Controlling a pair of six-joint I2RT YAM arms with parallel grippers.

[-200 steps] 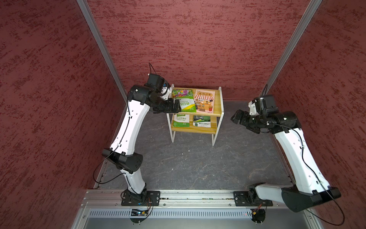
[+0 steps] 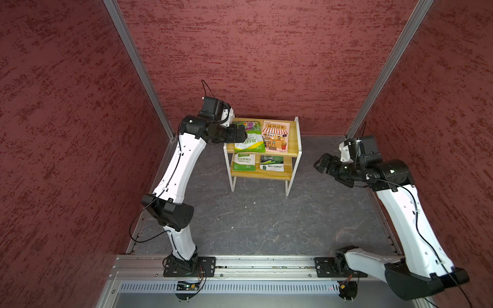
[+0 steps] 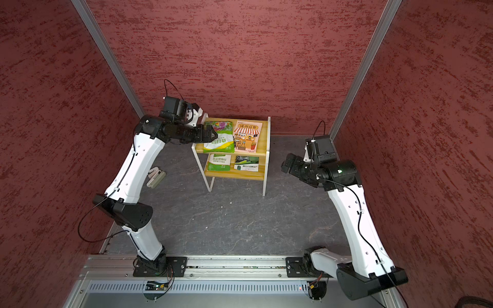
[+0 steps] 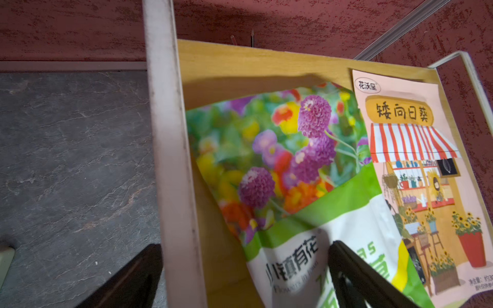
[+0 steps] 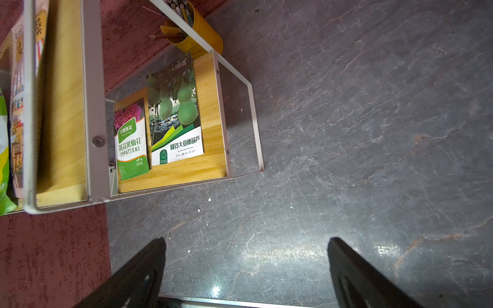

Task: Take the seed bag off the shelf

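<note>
A green and white seed bag with purple flowers [image 4: 287,164] lies on the left of the shelf's top board [image 2: 293,138]. Beside it, partly touching or overlapped, is a pink seed bag with a striped awning [image 2: 276,136]. My left gripper [image 2: 239,134] stands open at the shelf's left side. In the left wrist view, one finger [image 4: 136,277] shows outside the white post, the other [image 4: 354,274] over the green bag's lower part; contact cannot be told. Right of the shelf, my right gripper [image 2: 322,163] is open and empty, over bare floor.
On the lower board lie a green and white packet [image 2: 244,162] and a gourd packet [image 5: 174,110]. White posts [image 4: 174,154] frame the shelf. A yellow pen cup [image 5: 208,38] stands behind; a stapler-like object [image 3: 155,177] lies left. The front floor is clear.
My left gripper shifted right over the green bag. That bag sits slightly farther right than a second ago. The right gripper drifted a little toward the front.
</note>
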